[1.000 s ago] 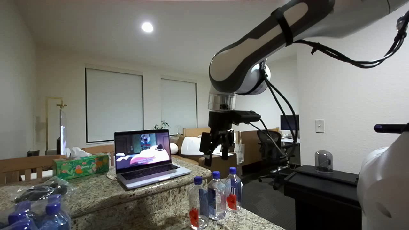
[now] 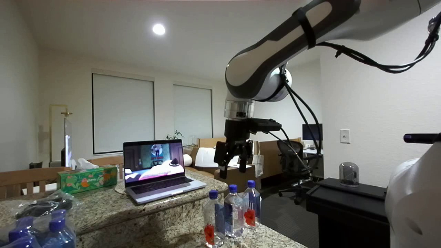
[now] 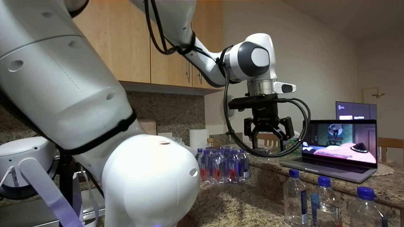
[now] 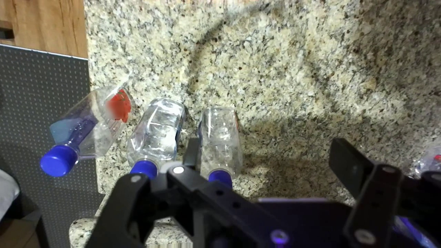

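Three clear bottles with blue caps stand in a row on the granite counter: a left bottle [image 4: 93, 120], a middle bottle [image 4: 159, 130] and a right bottle [image 4: 221, 136] as the wrist view shows them. My gripper [image 2: 233, 171] hangs above the counter, pointing down, higher than the bottle caps. Its fingers [image 4: 349, 167] are wide apart with nothing held between them, so it is open. In the wrist view one finger overlaps the edge of the right bottle, and part of that bottle shows in the gap beside bare counter. No contact with any bottle is visible.
On the raised ledge behind stand an open laptop [image 2: 161, 171] and a green tissue box [image 2: 87, 179]. A cluster of several bottles [image 3: 221, 166] occupies the counter's far side. Bare granite [image 4: 264, 62] lies beyond the row, whose left bottle is near the counter edge.
The gripper fingers have shifted very slightly in exterior view 1. The bottles stay in place; the picture on the laptop screen differs.
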